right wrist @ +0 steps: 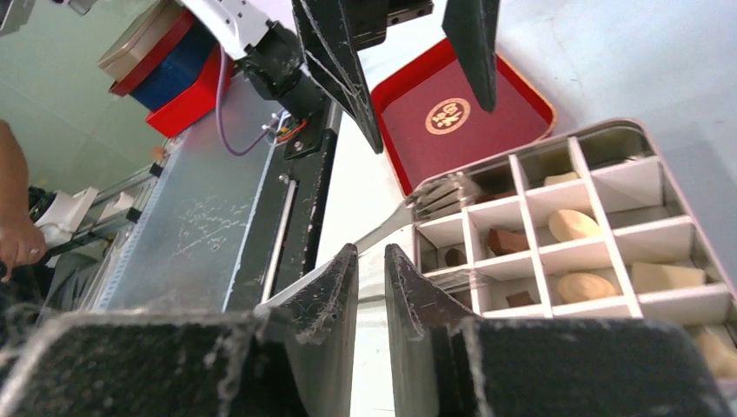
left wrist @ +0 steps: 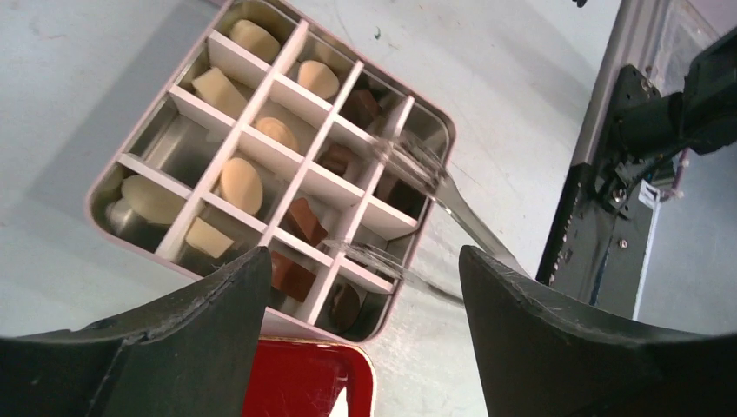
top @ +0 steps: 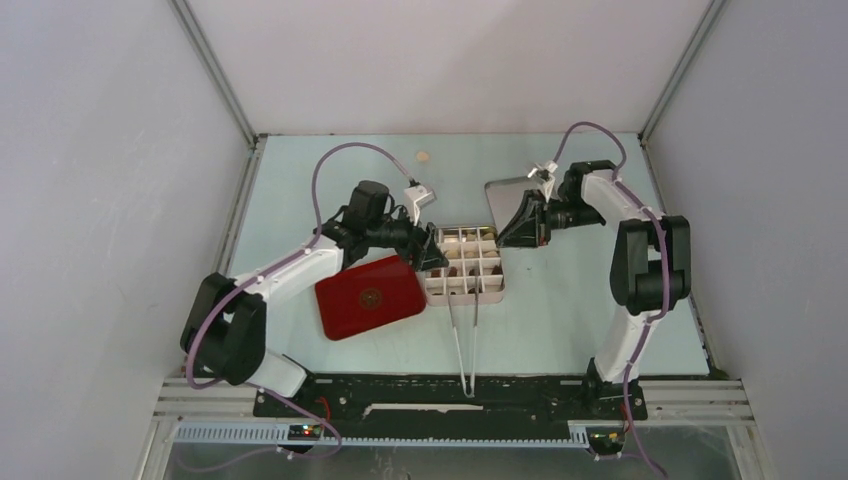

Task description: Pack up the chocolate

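The divided box holds pale and dark chocolates; in the left wrist view its dividers separate them. Long metal tongs lie over the box's front part, extending toward the front edge. My left gripper hangs at the box's left side; its fingers frame the lower left wrist view, apart, nothing seen between them. My right gripper is at the box's upper right, clear of the tongs; in the right wrist view its fingertips stand a little apart, with nothing visible held.
A red tray with a gold emblem lies left of the box. A grey lid lies behind at the right. The table's right-front area is clear.
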